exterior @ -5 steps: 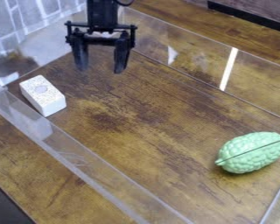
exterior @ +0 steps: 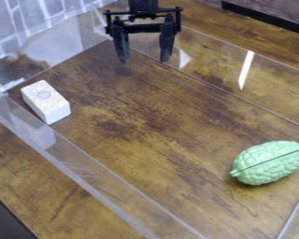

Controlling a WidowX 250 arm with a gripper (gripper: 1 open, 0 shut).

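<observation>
My black gripper (exterior: 145,52) hangs at the top centre of the camera view, above the back of the wooden surface, with its two fingers apart and nothing between them. A white speckled block (exterior: 48,105) lies at the left of the surface, below and left of the gripper. A light green, bumpy oval object (exterior: 268,162), like a bitter melon, lies at the right front, well away from the gripper.
Clear plastic walls (exterior: 78,177) border the wooden work area (exterior: 152,131). The middle of the surface is free. A tiled light backdrop stands at the upper left.
The gripper is further right in the view than it was a second ago and sits slightly higher in it than then. The block and green object have not moved.
</observation>
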